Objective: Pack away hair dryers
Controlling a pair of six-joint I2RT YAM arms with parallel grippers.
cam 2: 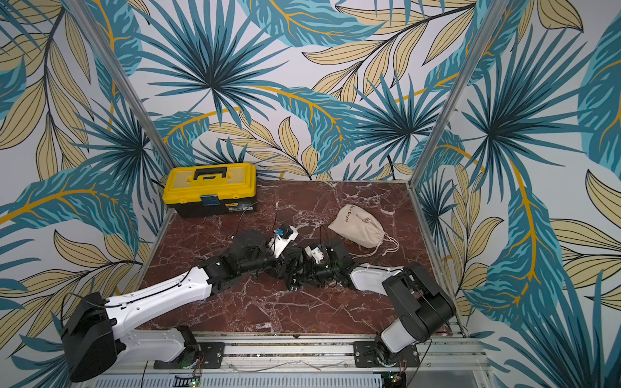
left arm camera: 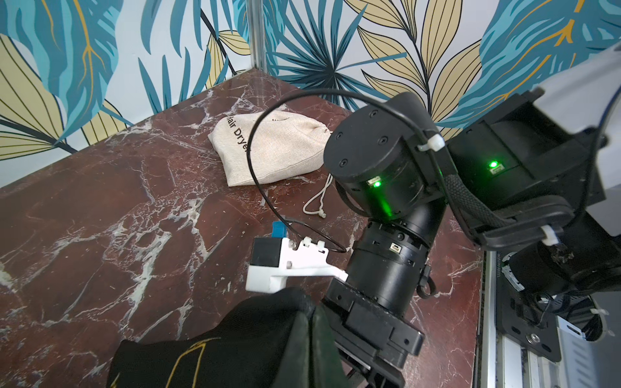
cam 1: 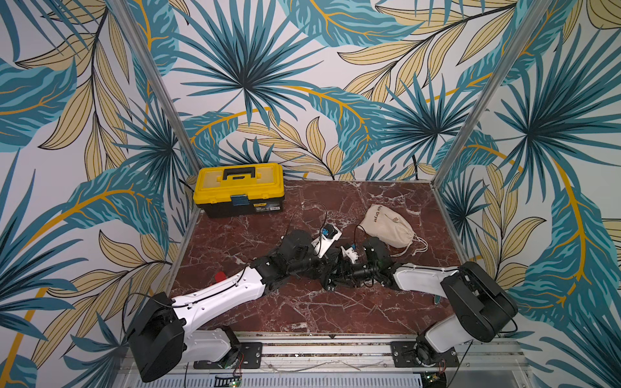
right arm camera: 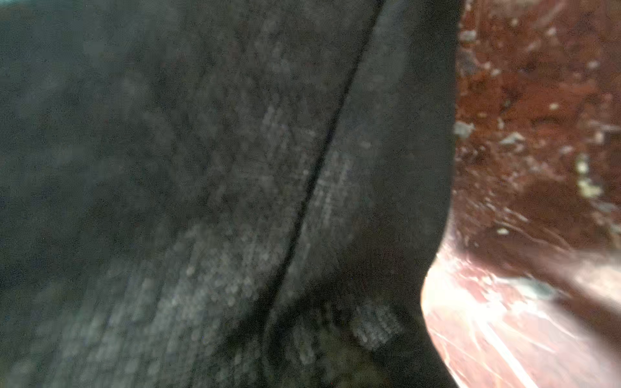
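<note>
A cream drawstring bag printed "Hair Dryer" lies at the back right of the marble table. Both grippers meet at the table's middle over a dark cloth with yellow print. My left gripper is shut at the cloth's edge; whether cloth is pinched in it is unclear. My right gripper is close beside it, its fingers hidden in the top views. Dark fabric fills most of the right wrist view, very near and blurred.
A yellow-and-black toolbox stands at the back left. A small red object lies on the left side, partly behind the left arm. The back middle and front strip of the table are fairly clear.
</note>
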